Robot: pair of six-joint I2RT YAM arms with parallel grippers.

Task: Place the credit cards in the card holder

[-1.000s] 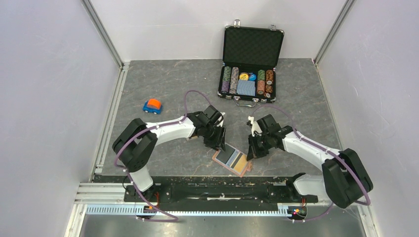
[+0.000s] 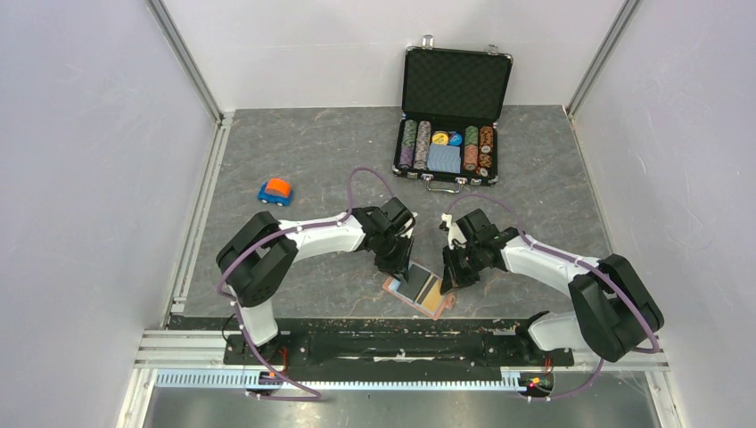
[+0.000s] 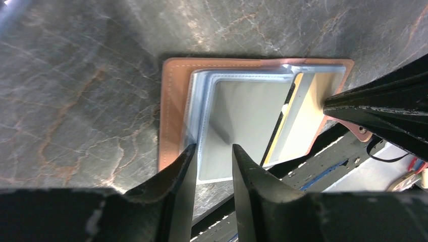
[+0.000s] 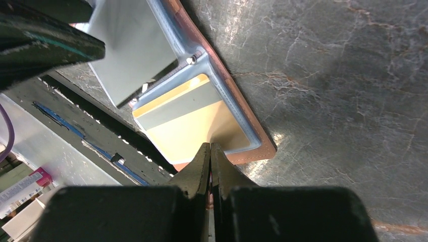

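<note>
A brown card holder (image 3: 171, 111) with clear plastic pockets lies flat near the table's front edge. A grey card (image 3: 252, 113) sits at its left pocket, with a clear strip of pocket at its left edge; how deep it is in, I cannot tell. The right pocket holds a gold card (image 4: 184, 136) with a grey band. My left gripper is part open over the grey card's left side, nothing visibly gripped between its fingers. At the holder's right end, the right gripper is shut, its tips over the gold card's edge, with nothing showing between them.
An open poker chip case (image 2: 451, 165) stands at the back. A toy car (image 2: 276, 192) is at the far left. The two grippers are close together over the holder. Bare table lies behind it.
My left gripper has moved right and forward, over the grey card. The right gripper has shifted slightly left. The grey card appears to have slid a little toward the gold one.
</note>
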